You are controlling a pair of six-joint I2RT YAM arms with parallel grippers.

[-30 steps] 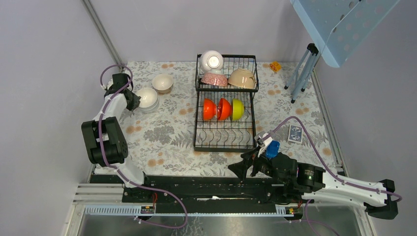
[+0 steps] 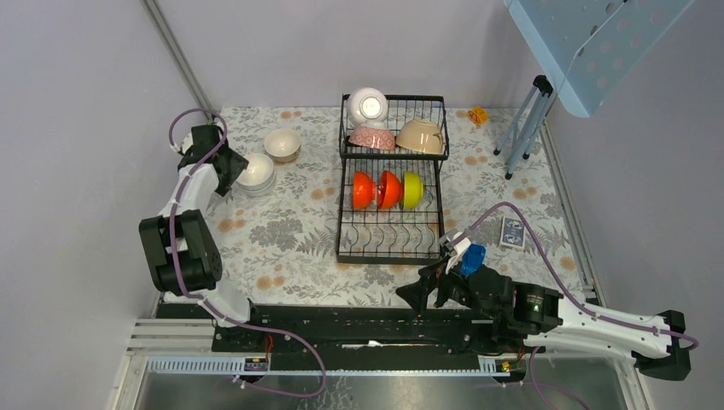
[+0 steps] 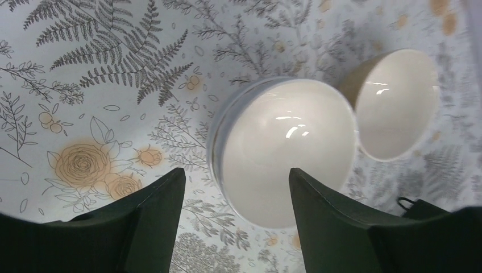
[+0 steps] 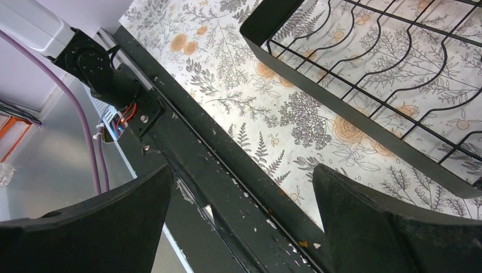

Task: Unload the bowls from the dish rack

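A stack of white bowls [image 2: 257, 173] stands upright on the patterned tabletop at the left, with a cream bowl [image 2: 283, 145] close behind it. Beside the stack's left rim is my left gripper [image 2: 235, 177], its fingers apart. In the left wrist view the top white bowl [image 3: 284, 148] appears beyond the spread fingers [image 3: 162, 205], not gripped. The dish rack [image 2: 391, 259] holds a white bowl [image 2: 367, 106], a pink bowl [image 2: 372, 138] and a beige bowl [image 2: 419, 137] above. Below sit two orange bowls [image 2: 363, 190] and a green bowl [image 2: 411, 190]. My right gripper [image 2: 427, 295] hangs open and empty by the front edge.
A blue stand [image 2: 527, 128] rises at the right, near a card box [image 2: 512, 232] and a small yellow object [image 2: 478, 115]. Bare tabletop [image 2: 290, 243] stretches between the left arm and the rack. The rack's front wire slots are empty.
My left gripper has spread its fingers wider beside the white stack and shifted slightly. The bowls, rack and right arm have not visibly moved.
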